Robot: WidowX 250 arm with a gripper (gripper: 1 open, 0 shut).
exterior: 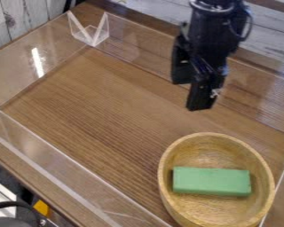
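Observation:
My black gripper (192,82) hangs over the back middle-right of the wooden surface, turned so that its two fingers point down toward the front, open with nothing visible between them. In front of it and lower in the view, a round yellow bowl (181,152) holds a green rectangular block (212,182) lying flat inside.
A clear plastic bracket (90,32) stands at the back left. Transparent low walls edge the wooden surface (97,115), whose middle and left are clear. A dark cable and a yellow item lie beyond the front-left edge.

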